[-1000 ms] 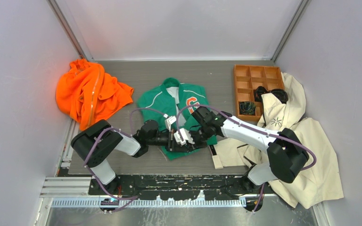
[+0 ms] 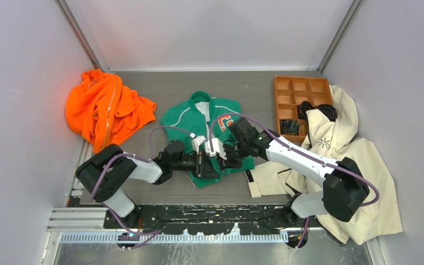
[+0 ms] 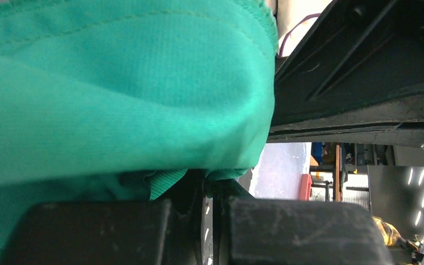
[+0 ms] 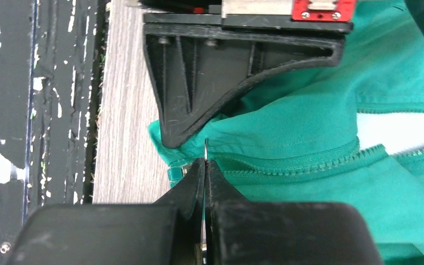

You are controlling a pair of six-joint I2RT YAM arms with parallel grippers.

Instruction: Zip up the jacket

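The green jacket lies at the table's middle, its front parted over a white lining in the top view. My left gripper is at the lower hem; in the left wrist view green fabric fills much of the frame beside its shut fingers, and what lies between them is hidden. My right gripper is close beside it, shut on the zipper at the lower end of the front edge, where a small metal piece shows at its tips. Zipper teeth run up from there toward the white lining.
An orange garment lies at the left. A wooden compartment tray with dark items stands at the back right, beside cream garments. Bare table shows behind the jacket.
My right arm has shifted slightly rightward and up in the top view, its wrist turning a little. The left arm has moved only slightly. The jacket looks nearly unchanged.
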